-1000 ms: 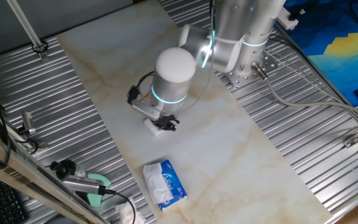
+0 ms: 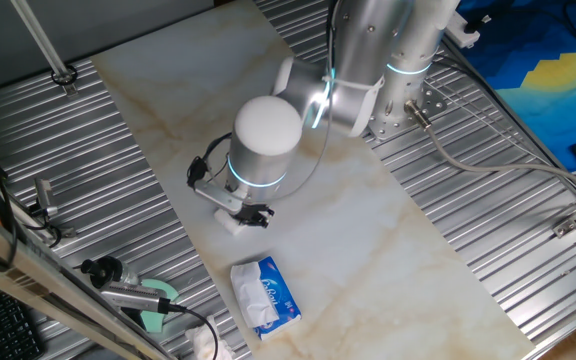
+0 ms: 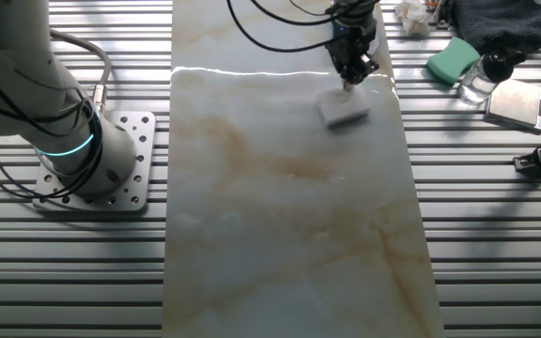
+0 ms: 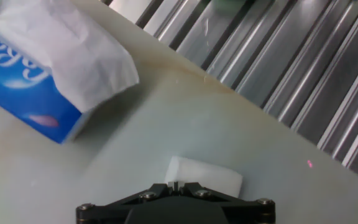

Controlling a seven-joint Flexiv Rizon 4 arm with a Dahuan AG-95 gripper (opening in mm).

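Note:
A small white block [image 2: 230, 221], perhaps a sponge or eraser, is held at the fingertips of my gripper [image 2: 259, 216]. In the wrist view the black fingers [image 4: 149, 195] are closed together, with the white block [image 4: 207, 177] just beyond their tips and partly hidden by them. From exterior view 2 the block [image 3: 343, 109] looks blurred below the gripper [image 3: 349, 83], near the edge of the marbled board [image 3: 280, 235]. Whether its underside touches the board is unclear.
A blue tissue pack [image 2: 282, 298] with a white sheet sticking out lies near the block. Past the board's edge, on the slatted table, are a green object [image 3: 453, 60], a clear bottle [image 3: 477, 83] and a small scale [image 3: 518, 104]. Much of the board is bare.
In exterior view 1 my gripper and the white block have moved together leftward and slightly down the picture, towards the board's left edge. The tissue pack has stayed put.

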